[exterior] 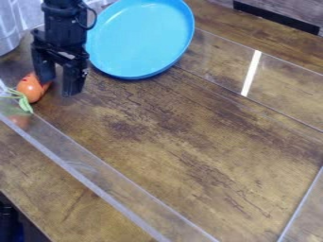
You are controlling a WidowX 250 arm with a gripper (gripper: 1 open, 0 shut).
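My black gripper point(59, 74) is low over the wooden table at the upper left, its fingers pointing down just right of an orange carrot point(32, 87) with pale green leaves. The fingertips look apart, with nothing clear between them. A large blue plate point(142, 38) lies behind and to the right of the gripper, and the arm hides part of the space at its left.
A transparent barrier point(101, 191) runs diagonally along the lower left, with another at the right. A grey-and-white patterned cloth point(10, 24) is at the top left corner. The middle of the table point(190, 132) is clear.
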